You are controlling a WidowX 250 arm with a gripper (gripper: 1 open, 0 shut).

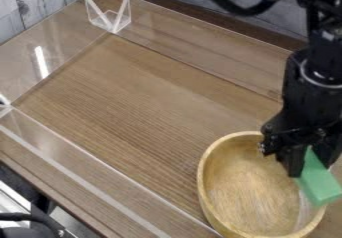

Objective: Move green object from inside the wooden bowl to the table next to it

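A green block-like object [318,183] hangs at the right side of the view, its upper end between the fingers of my black gripper [305,158]. My gripper is shut on it. Both are over the right rim of the round wooden bowl [221,190], and the object covers part of that rim in the view. What shows of the bowl's inside is empty. How high the object is above the rim I cannot tell.
The wooden table [134,97] is clear to the left of and behind the bowl. A clear V-shaped piece [110,15] is at the far left corner. Dark cables [30,220] lie at the lower left edge.
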